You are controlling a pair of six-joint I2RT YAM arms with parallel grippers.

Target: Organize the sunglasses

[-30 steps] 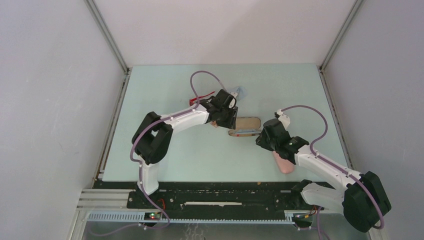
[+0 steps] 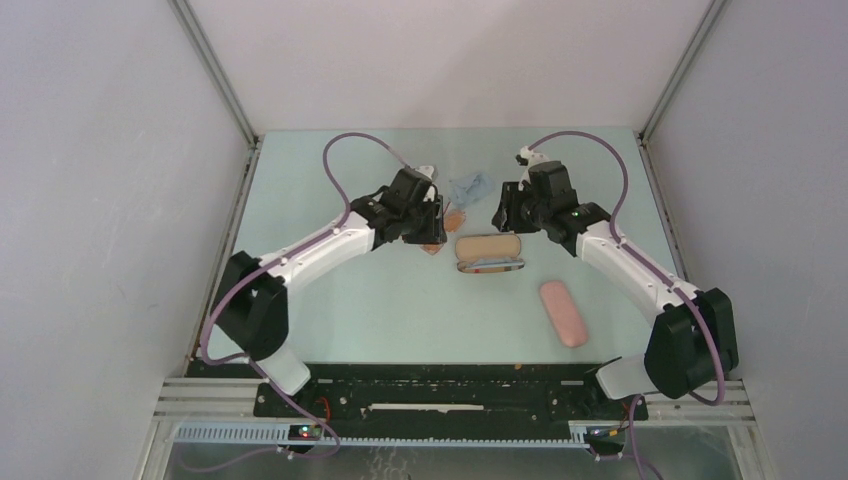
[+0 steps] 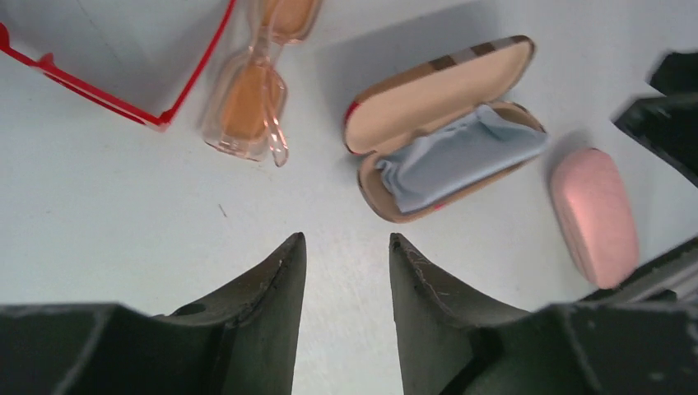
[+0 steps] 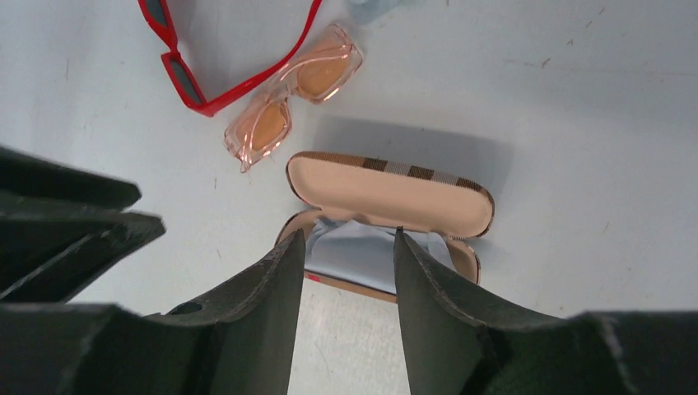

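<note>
Clear sunglasses with orange lenses [image 4: 323,76] lie on the table, beside red-framed sunglasses [image 4: 185,79]. An open tan case [image 4: 391,193] holds a folded grey-blue cloth [image 3: 461,160]; no glasses show inside it. In the top view my left gripper [image 2: 425,240] hovers over the sunglasses and hides much of them. Its fingers stand apart with only bare table between them in the left wrist view. My right gripper [image 2: 510,228] is above and right of the case. Its fingers are spread too, holding nothing, with the case visible beyond them.
A closed pink case [image 2: 564,313] lies at the front right. Behind the grippers sits a pale blue cloth or plastic piece [image 2: 471,188]. The table's front middle and left are clear.
My left gripper has moved left, away from the tan case and over the sunglasses. My right gripper has moved back, away from the pink case. The tan case has stayed put.
</note>
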